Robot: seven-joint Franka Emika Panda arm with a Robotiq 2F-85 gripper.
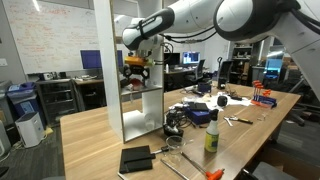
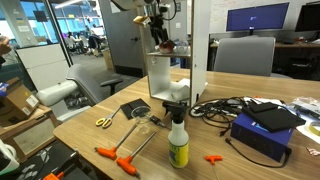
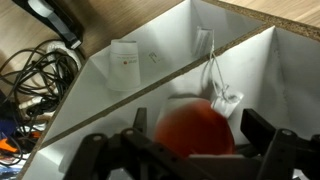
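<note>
In the wrist view a red rounded object (image 3: 195,130) lies between the two dark fingers of my gripper, which stands open. A white piece with a thin string (image 3: 222,98) is beside the red object. Both are seen against the white shelf unit (image 3: 110,80). From outside, my gripper (image 1: 134,80) hangs at the upper part of the white shelf unit (image 1: 143,118). The second exterior view shows the red object (image 2: 167,46) on the upper shelf, just below my gripper (image 2: 157,37). Contact between fingers and object cannot be made out.
Tall side panels of the shelf unit (image 2: 198,40) stand close to the gripper. A spray bottle (image 2: 178,140), orange-handled tools (image 2: 128,165), a black pad (image 1: 136,159) and tangled cables (image 2: 215,110) cover the table. Bare tabletop (image 1: 85,140) lies left of the shelf.
</note>
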